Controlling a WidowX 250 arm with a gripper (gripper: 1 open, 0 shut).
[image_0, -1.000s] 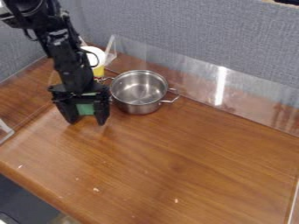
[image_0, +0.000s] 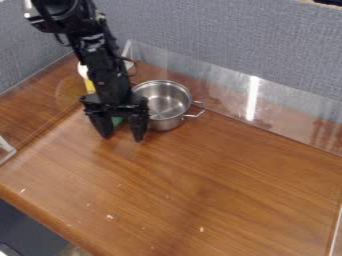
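My black gripper (image_0: 119, 124) is low over the wooden table at the upper left, just in front of a steel pot (image_0: 168, 101) with side handles. A green object (image_0: 118, 120) is mostly hidden behind the fingers; whether they hold it I cannot tell. A yellow tub with a white lid stands behind, largely covered by my arm.
The wooden table (image_0: 214, 195) is clear at the front and right. A clear panel (image_0: 254, 105) runs along the grey back wall, and a pale object (image_0: 6, 147) sits at the left edge.
My gripper has shifted right, toward the pot, and now covers more of the pot's left side. The green object is less visible.
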